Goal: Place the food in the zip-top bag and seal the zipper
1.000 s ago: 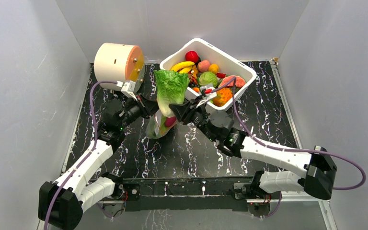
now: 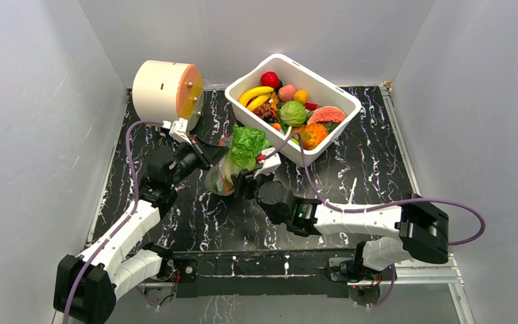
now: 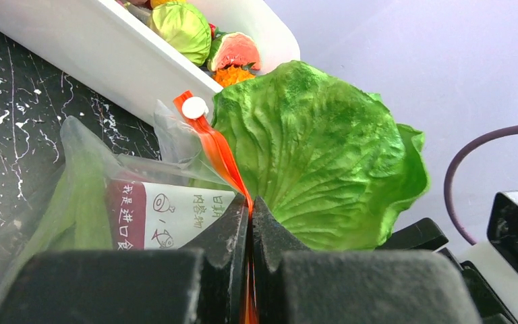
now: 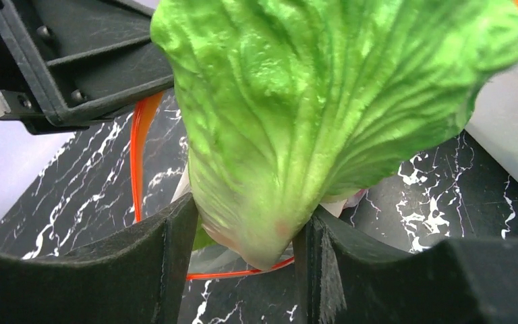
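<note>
My left gripper is shut on the orange zipper edge [image 3: 219, 145] of the clear bag [image 3: 84, 179]. A printed label and green food show through the bag's side. The green lettuce [image 2: 247, 145] is at the bag's mouth, its broad leaf outside and above the orange rim. In the right wrist view, its pale stem [image 4: 263, 229] points down between the fingers of my right gripper, which is closed on the lettuce. How far the stem reaches into the bag is hidden.
Behind the bag stands a white bin [image 2: 344, 101] full of play fruit and vegetables. A cream and orange drum [image 2: 158, 91] is at the back left. A thin white stick [image 2: 353, 191] lies on the right. The marble table's right side is largely clear.
The right gripper has moved left and toward the table's front. The lettuce has shifted frontward over the bag's mouth. There my right gripper let go of the lettuce, with the broad leaf still outside the bag. The left arm has barely moved.
</note>
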